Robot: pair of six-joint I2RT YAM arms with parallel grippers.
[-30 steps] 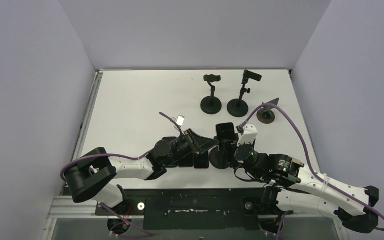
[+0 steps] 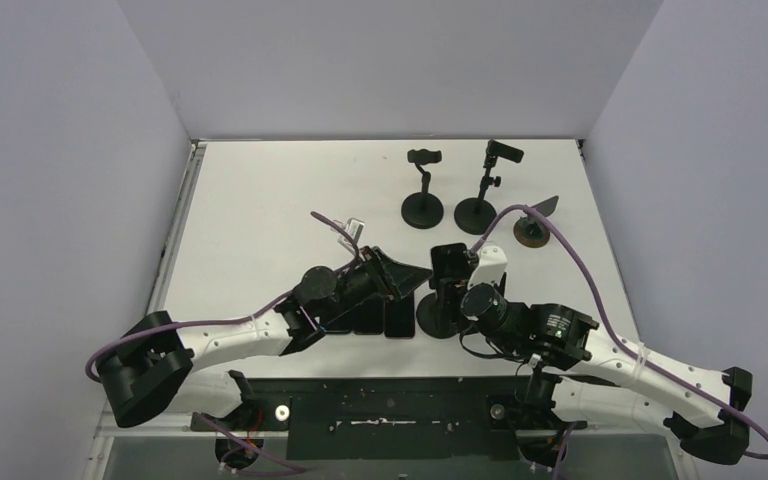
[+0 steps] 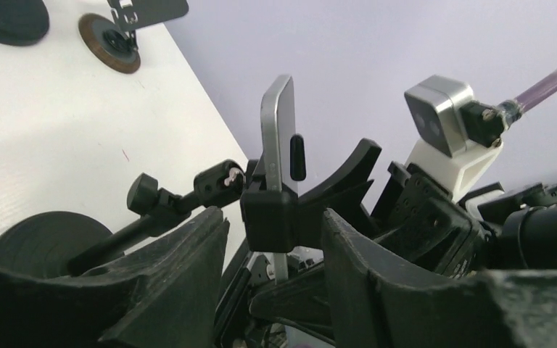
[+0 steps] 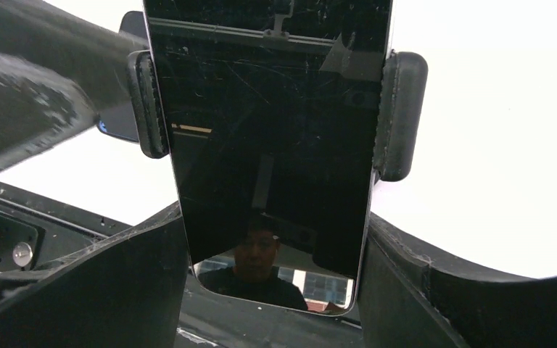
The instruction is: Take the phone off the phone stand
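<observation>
The phone (image 4: 268, 145), dark-screened and scratched, stands held in the stand's clamp (image 4: 404, 116), whose padded arms press both long edges in the right wrist view. Its thin silver edge shows upright in the left wrist view. My right gripper straddles the phone's lower part, one finger at each long edge; whether they grip is unclear. My left gripper is part open, with the clamp seen between its fingertips and no hold on it visible. From above, the stand's round base (image 2: 433, 322) is partly covered by the right arm.
More stands occupy the back right: two dark ones (image 2: 422, 210) (image 2: 475, 216) and a brown-based one (image 2: 532, 234). Other dark phones (image 2: 399, 318) lie flat beside the stand, partly under my left arm. The table's left and back-left areas are clear.
My left arm's elbow has swung left and down, while its gripper stays near the clamp. The right gripper and the phone have shifted only slightly.
</observation>
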